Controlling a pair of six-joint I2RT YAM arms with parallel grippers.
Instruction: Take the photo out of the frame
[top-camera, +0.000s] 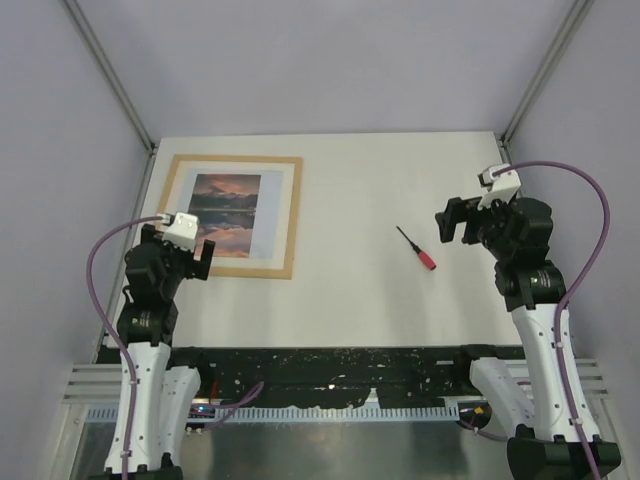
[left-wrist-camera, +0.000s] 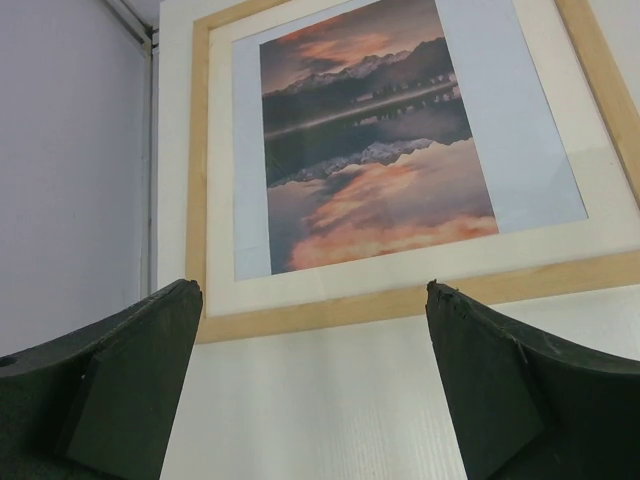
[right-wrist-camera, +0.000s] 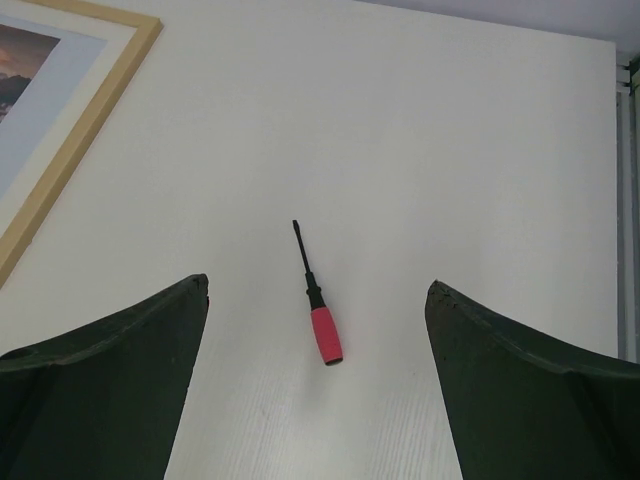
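A light wooden picture frame (top-camera: 296, 220) lies face up on the left of the white table. Inside its pale mat sits the photo (top-camera: 223, 212), a sunset over mountains and a lake, with a grey-blue strip beside it. My left gripper (top-camera: 178, 245) hangs over the frame's near left corner, open and empty; in the left wrist view the frame's near edge (left-wrist-camera: 400, 300) passes beyond the fingertips. At the right of the table, my right gripper (top-camera: 458, 220) is open with nothing between its fingers, above the table and to the right of a red-handled screwdriver (top-camera: 418, 250).
The screwdriver (right-wrist-camera: 322, 325) lies alone, its dark tip pointing away from me. Bare white tabletop (top-camera: 350, 200) stretches between it and the frame. Walls rise close to the table on the left, right and far sides.
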